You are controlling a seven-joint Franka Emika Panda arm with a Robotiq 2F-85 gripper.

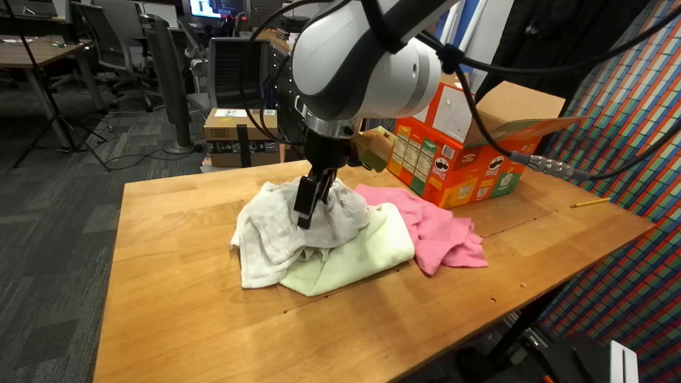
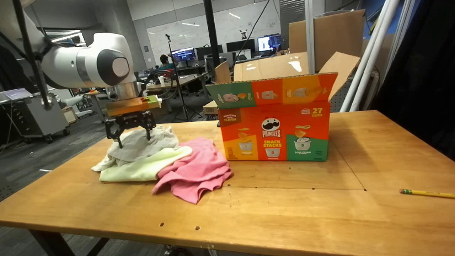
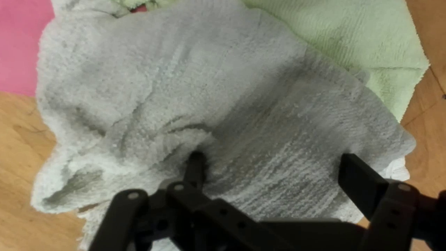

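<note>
A crumpled grey-white towel [image 1: 271,236] lies on top of a folded pale green towel [image 1: 367,252], which shows along its right side. A pink cloth [image 1: 434,226] is spread beside them. My gripper [image 2: 134,141] points down at the grey towel [image 3: 175,79], its fingers wide apart. In the wrist view, one fingertip [image 3: 195,165] presses among the towel's folds, and the other finger [image 3: 361,177] stands over its right part. Fabric spans the gap but is not squeezed. The very tip of the left finger is hard to make out.
An orange Pringles box [image 2: 273,128] with raised flaps stands on the table beyond the pink cloth. A yellow pencil [image 2: 426,193] lies far off to the side. Bare wooden table [image 1: 210,332] stretches in front of the towels.
</note>
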